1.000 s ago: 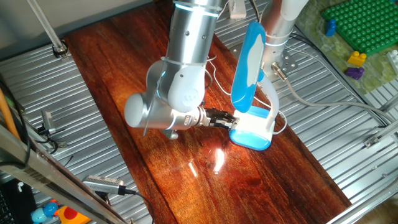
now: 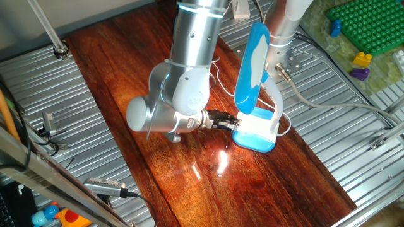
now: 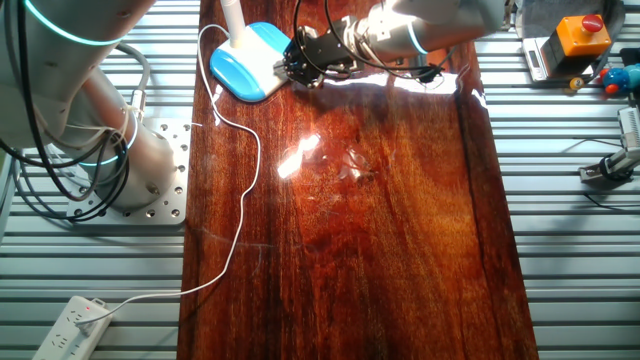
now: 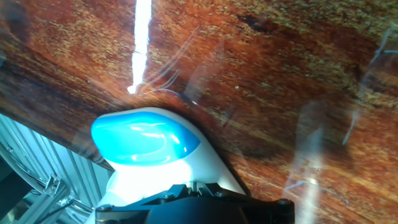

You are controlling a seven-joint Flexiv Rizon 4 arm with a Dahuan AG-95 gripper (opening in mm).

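A blue-and-white desk lamp stands on the wooden table, its base (image 2: 255, 142) flat on the surface and its long head (image 2: 251, 70) raised above. My gripper (image 2: 236, 124) reaches in from the side, low down, with its tips at the edge of that base. In exterior view 2 the black gripper (image 3: 281, 70) meets the white top of the lamp base (image 3: 236, 76). The wrist view has the fingertips (image 4: 203, 187) together in front of the white part, with no object visible between them. Whether they press on the base cannot be told.
A white cable (image 3: 240, 215) runs from the lamp over the table (image 3: 380, 270) to a power strip (image 3: 72, 330). Much of the tabletop is bare. Beyond it lie a green brick plate (image 2: 369, 25) and an orange emergency-stop box (image 3: 580, 42).
The wrist end of my arm has shifted very slightly; the gripper stays at the lamp base. The lamp looks unmoved.
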